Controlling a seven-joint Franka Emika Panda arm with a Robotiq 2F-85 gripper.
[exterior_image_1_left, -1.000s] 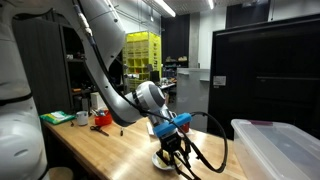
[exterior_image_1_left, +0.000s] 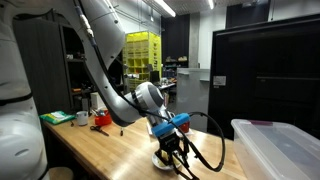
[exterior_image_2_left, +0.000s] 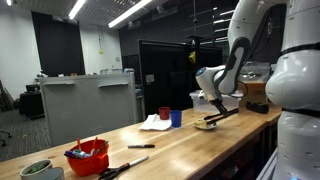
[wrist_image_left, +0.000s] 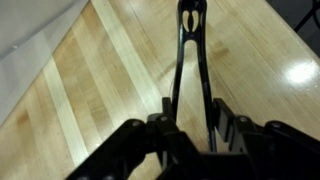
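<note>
In the wrist view a dark two-armed utensil that looks like tongs (wrist_image_left: 205, 75) extends up from between my fingers. Its two arms meet at a slotted head, with bare wood behind. My gripper is shut on its near end. From the side, my gripper (exterior_image_1_left: 178, 148) hangs low over the table. Close by on the tabletop is a white plate (exterior_image_1_left: 157, 162) with something yellowish on it, too small to make out. The plate (exterior_image_2_left: 204, 126) also shows at the right of the second exterior view, with the gripper (exterior_image_2_left: 222, 112) near it.
A large translucent bin (exterior_image_1_left: 275, 150) stands at the right. Across the wooden table (exterior_image_2_left: 165, 155) are a red basket (exterior_image_2_left: 87, 160) of items, a blue cup (exterior_image_2_left: 176, 118), a red cup (exterior_image_2_left: 164, 113) and a white cloth (exterior_image_2_left: 155, 123). Much of the middle is clear.
</note>
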